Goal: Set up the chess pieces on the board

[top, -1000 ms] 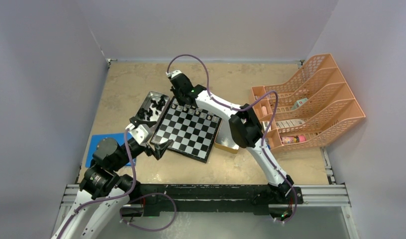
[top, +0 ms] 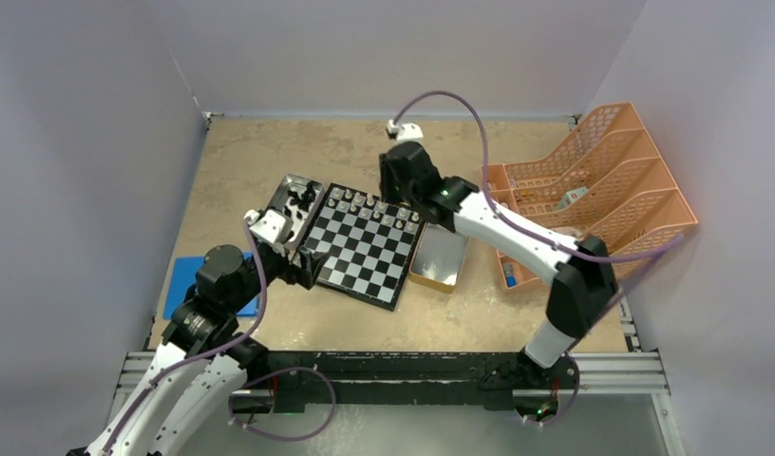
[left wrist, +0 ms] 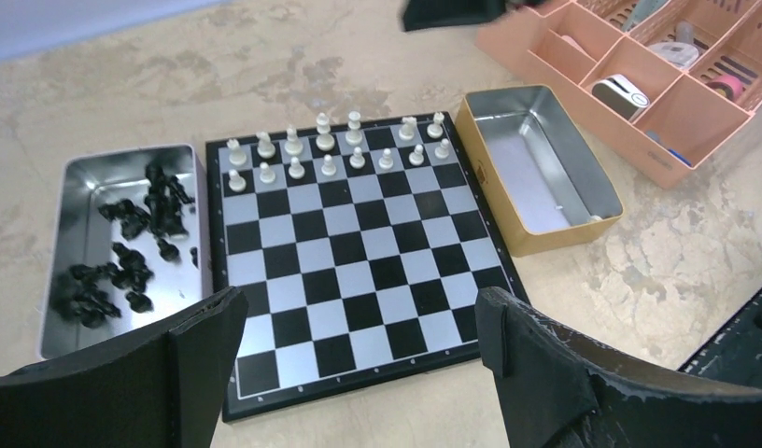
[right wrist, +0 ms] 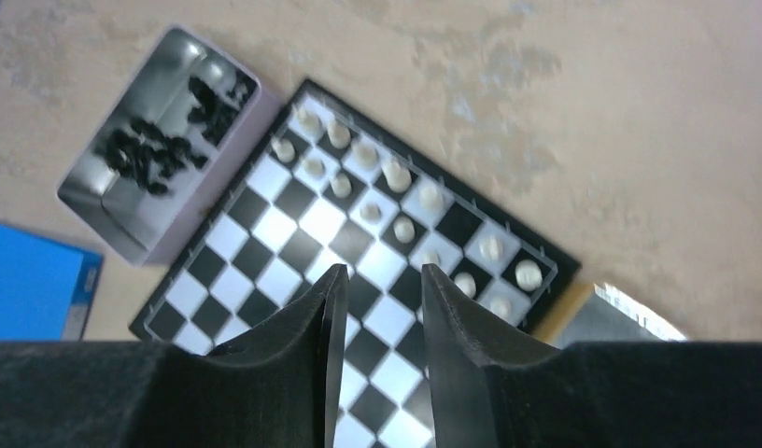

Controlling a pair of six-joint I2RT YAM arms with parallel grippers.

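White chess pieces point(left wrist: 324, 133) stand upright in two rows along the far side of the chessboard point(left wrist: 373, 370). In the back row, one square is empty between the pieces toward the right. Dark pieces point(left wrist: 162, 201) lie jumbled in the silver tray point(left wrist: 58, 252) beside the board's left edge. My left gripper is wide open and empty, at the board's near left in the top view. Above the far right part of the board is my right gripper, its fingers point(right wrist: 332, 317) part open with nothing visible between them.
A gold-sided tin point(left wrist: 552, 241) stands against the board's right side, with a small white thing point(left wrist: 597, 218) in its near corner. Farther right is an orange organiser point(top: 640, 214). A blue box lies at left, partly under the left arm. Bare table is free in front.
My right gripper has swung right and up, away from the board's far left corner, uncovering white pieces there. The left gripper has moved slightly to the right and upward in the top view.
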